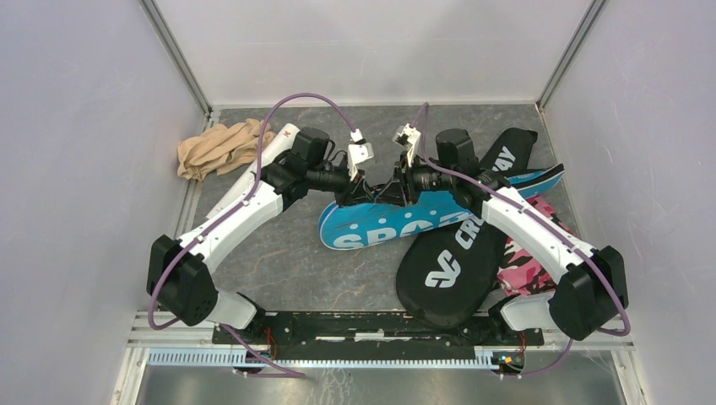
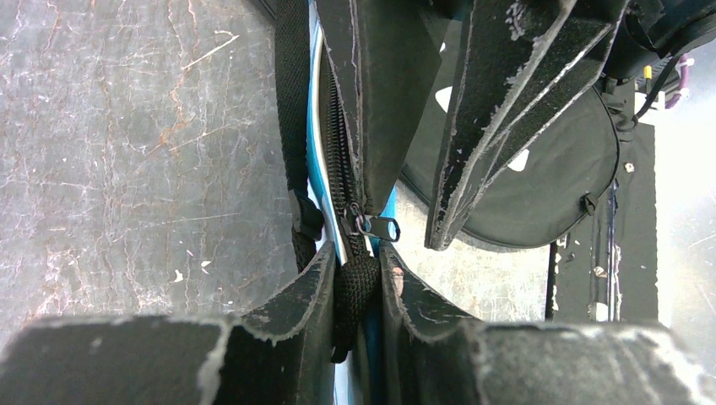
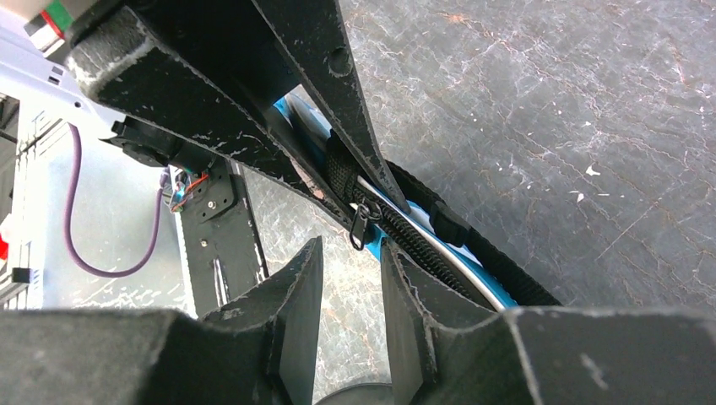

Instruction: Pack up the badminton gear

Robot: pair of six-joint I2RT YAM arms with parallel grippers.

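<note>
The long blue bag (image 1: 380, 229) lies across the floor with its white lettering facing up. My left gripper is shut on the black fabric tab (image 2: 355, 291) where the bag's zipper ends. Right by that tab, the small metal zipper pull (image 2: 380, 226) sticks out sideways. My right gripper is part open, its fingertips apart just short of the zipper pull (image 3: 361, 224), with nothing gripped between them. From above, the left gripper (image 1: 368, 195) and the right gripper (image 1: 390, 196) almost meet and hide the zipper end.
One black racket cover lies partly under the bag at the right. Pink camouflage cloth (image 1: 523, 268) is beside it. A tan cloth (image 1: 221, 148) and a white rolled item (image 1: 239, 184) occupy the left side. Bare floor (image 1: 283, 274) shows at front left.
</note>
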